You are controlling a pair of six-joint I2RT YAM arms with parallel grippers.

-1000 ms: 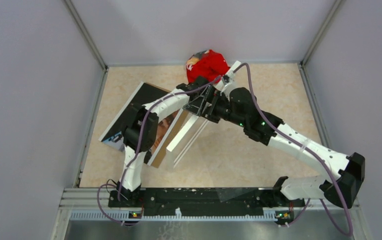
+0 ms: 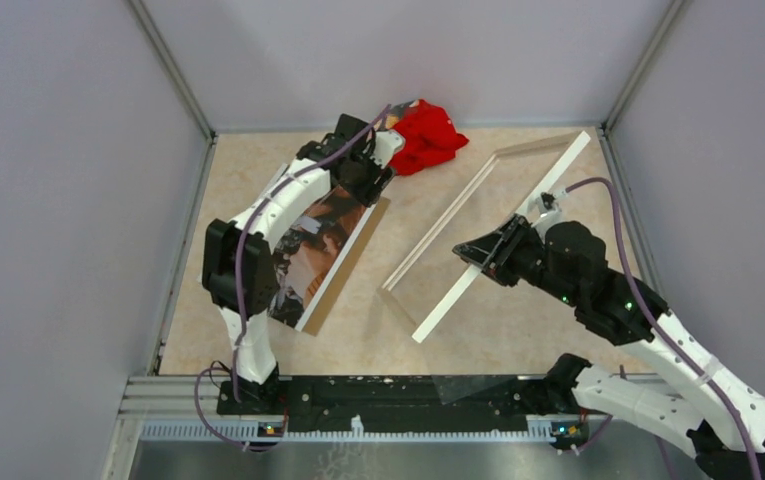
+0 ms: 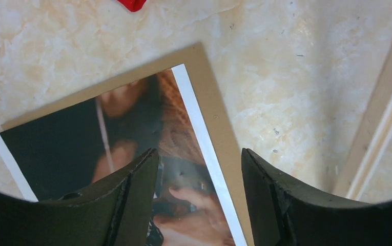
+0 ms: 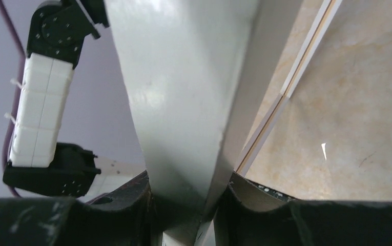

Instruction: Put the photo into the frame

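Observation:
The photo (image 3: 127, 136), a print with white edge strips, lies on a brown backing board (image 3: 219, 118) at the left of the table. Above its right edge hovers my left gripper, fingers apart, nothing between its fingers. A large white picture frame (image 2: 438, 218) stands tilted on the table's right half, one long side down and the other raised. My right gripper (image 2: 466, 257) has its fingers around the raised side, whose white bar (image 4: 183, 92) fills the middle of the right wrist view.
A red cloth (image 2: 426, 137) lies crumpled at the back middle. Bare table (image 2: 368, 285) shows between the photo and the frame, and also right of the frame. The left forearm covers part of the photo from above.
My right gripper has moved right, tilting the frame's raised side over and down. The lower side also shifted right. My left gripper has moved left, away from the frame, over the photo.

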